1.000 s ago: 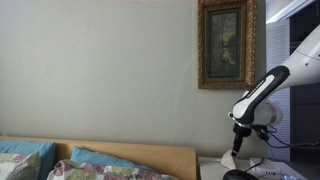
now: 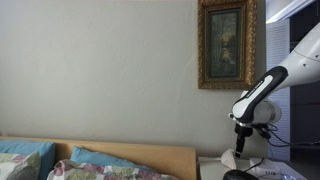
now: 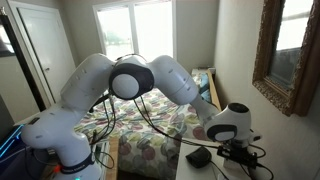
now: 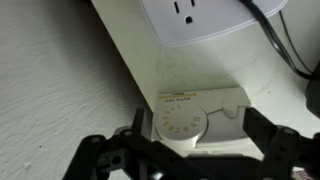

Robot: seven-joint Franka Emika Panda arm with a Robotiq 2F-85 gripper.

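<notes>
In the wrist view, a white device with a round dial-like face (image 4: 180,116) and small printed marks stands on the pale surface. My gripper is open, its two dark fingers on either side of this device in the picture. Nothing is clearly held between them, and whether they touch the device I cannot tell. Exterior view 1 has the gripper (image 2: 240,146) low at the right, close to the wall, above a small white object (image 2: 229,159). From exterior view 2 the gripper (image 3: 243,154) is dark and small, its fingertips hard to make out.
A white power strip (image 4: 205,12) lies beyond the device, with a black cable (image 4: 270,35) to its right. The wall (image 4: 60,100) runs close on the left. A framed picture (image 2: 226,42) hangs above the arm, and a bed headboard (image 2: 160,155) stands to the left.
</notes>
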